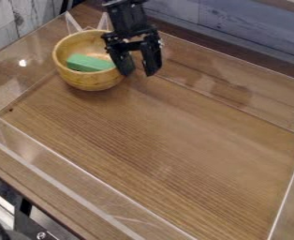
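Observation:
A tan bowl (pixel 80 82) sits at the upper left of the table, with a green block (pixel 92 62) inside it. My dark gripper (pixel 133 58) hangs from the top of the view over the right side of the bowl and the table beside it. Its fingers are spread apart, open, and I see nothing held between them.
The table is bare across the middle, right and front. A wall runs along the back right edge. Pale objects and a cable lie at the left edge and in the lower left corner.

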